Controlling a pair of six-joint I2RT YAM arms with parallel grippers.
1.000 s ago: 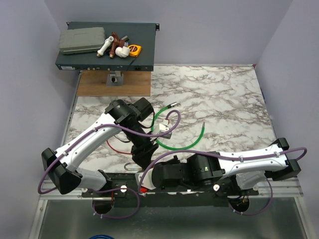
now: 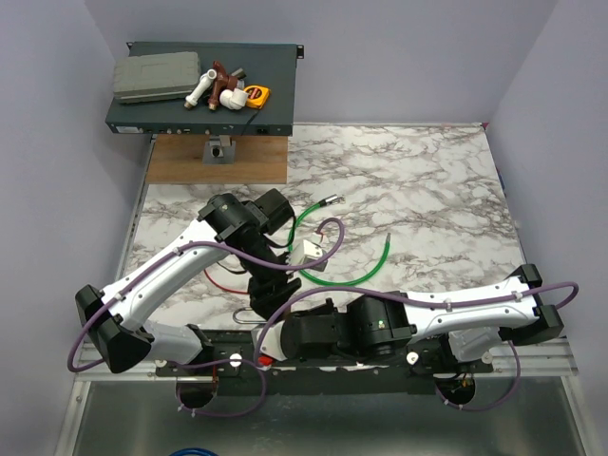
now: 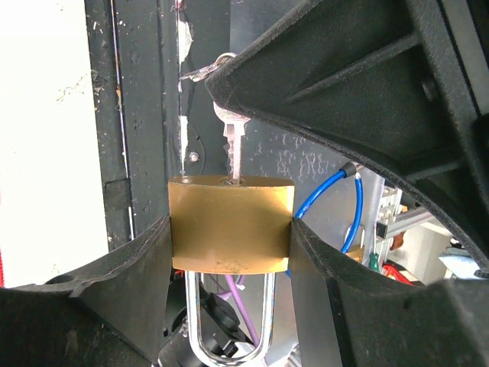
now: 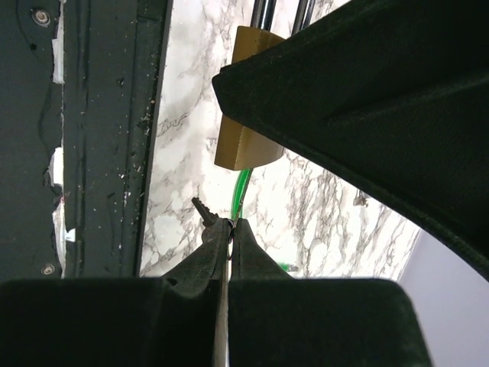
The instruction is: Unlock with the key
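In the left wrist view a brass padlock (image 3: pixel 231 225) is held upright in my left gripper, its shackle hanging below. A silver key (image 3: pixel 233 141) stands in the padlock's top, with a second key (image 3: pixel 200 73) on the ring above; a black finger of the other gripper partly covers the key. In the right wrist view my right gripper is shut at its tips, beside a dark key shape, below the padlock (image 4: pixel 246 138). Whether the key is between those tips is hard to tell. In the top view both grippers are mostly hidden by the arms.
A green hose (image 2: pixel 361 279) and red wire lie on the marble table (image 2: pixel 418 180). At the back left stand a wooden board (image 2: pixel 171 161) and a dark shelf (image 2: pixel 152 119) with tools. The right side of the table is clear.
In the top view the right arm has shifted very slightly left and down. The left arm looks almost still.
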